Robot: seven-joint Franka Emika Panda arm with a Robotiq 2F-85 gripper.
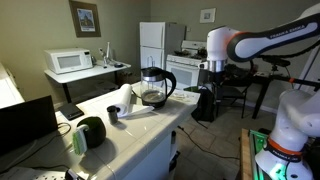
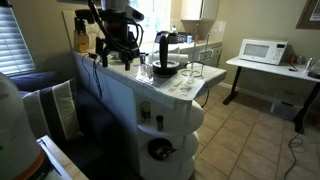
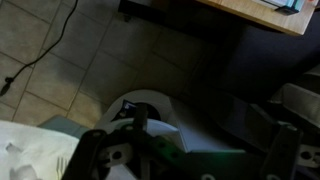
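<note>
My gripper is open in the wrist view, with nothing visible between its dark fingers; beneath it lie dark space and tiled floor. From exterior view 1, the gripper (image 1: 204, 112) hangs beyond the right side of the white counter (image 1: 150, 132), apart from everything on it. A glass vessel with a black handle (image 1: 154, 87) stands at the counter's far part. Close by are a white cylindrical container (image 1: 124, 98) and a dark cup (image 1: 112, 115). Nearer the camera sits a round black pot-like object (image 1: 92, 131) with a green part.
Below the counter are rounded shelves (image 2: 170, 128) holding a dark pan (image 2: 160, 148) and small jars. A black screen-like panel (image 1: 28, 122) stands at the near left. The microwave (image 1: 68, 61) rests on a separate table. Open tiled floor (image 2: 232, 140) lies past the counter.
</note>
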